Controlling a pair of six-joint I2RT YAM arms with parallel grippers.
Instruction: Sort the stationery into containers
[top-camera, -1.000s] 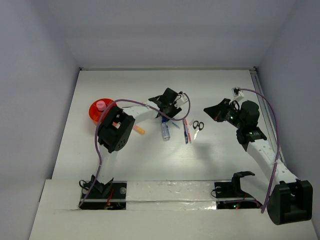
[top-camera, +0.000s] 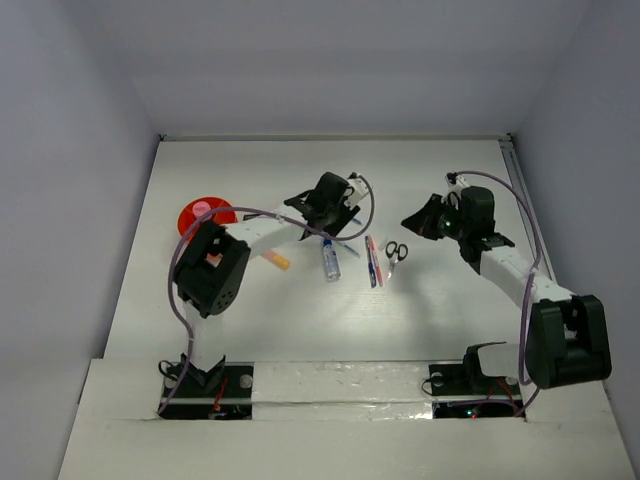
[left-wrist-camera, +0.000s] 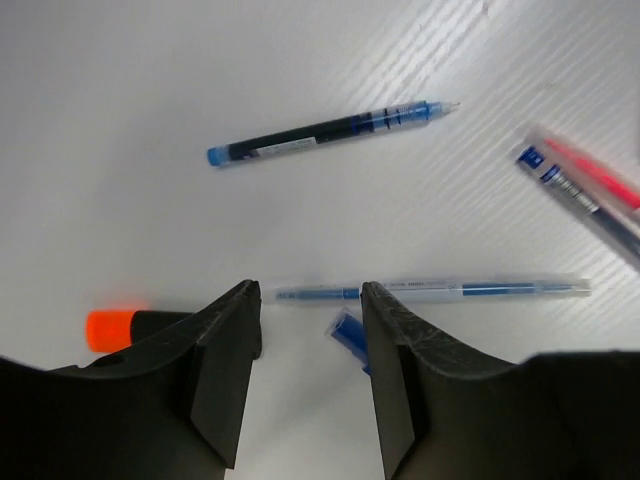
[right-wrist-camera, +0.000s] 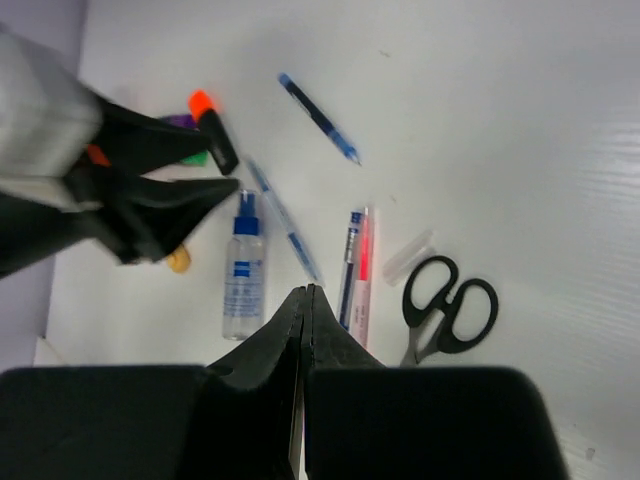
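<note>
Open and empty, my left gripper hovers over a black marker with an orange cap (left-wrist-camera: 112, 330) and a clear pen with blue ink (left-wrist-camera: 430, 291). Beyond them lies a dark pen with blue ends (left-wrist-camera: 330, 134). My right gripper is shut, nothing showing between its fingers. Black-handled scissors (right-wrist-camera: 448, 308), a pink pen (right-wrist-camera: 362, 270), a blue-and-dark pen (right-wrist-camera: 350, 260) and a clear spray bottle with a blue top (right-wrist-camera: 243, 280) lie ahead of it. At the left of the top view is a red container (top-camera: 187, 215) with a pink item inside.
A small clear piece (right-wrist-camera: 408, 257) lies beside the scissors. An orange-yellow item (top-camera: 276, 260) lies near the left arm, which partly covers the table's left side. The front middle and back of the table are clear.
The right arm has swung left and slightly back, its gripper remaining shut. My left arm has shifted a little to the left at the elbow and gripper. The stationery lies where it was.
</note>
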